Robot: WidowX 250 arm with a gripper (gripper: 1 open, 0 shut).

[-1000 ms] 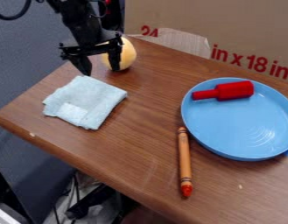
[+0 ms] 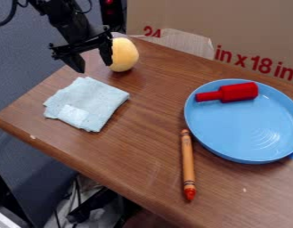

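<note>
My black gripper (image 2: 92, 58) hangs at the upper left of the table, its fingers pointing down just left of a pale yellow round object (image 2: 125, 55) and above a folded light-blue cloth (image 2: 86, 102). The two fingertips stand apart, with nothing seen between them. A blue plate (image 2: 241, 134) on the right holds a red cylindrical object with a handle (image 2: 238, 92). An orange crayon (image 2: 188, 165) lies left of the plate, lengthwise toward the front.
A cardboard box (image 2: 220, 31) stands along the back of the wooden table (image 2: 118, 165). The table's left edge drops to the floor. The middle and front of the tabletop are mostly clear.
My gripper has shifted slightly away from the yellow object over the last second. The objects on the table look unmoved.
</note>
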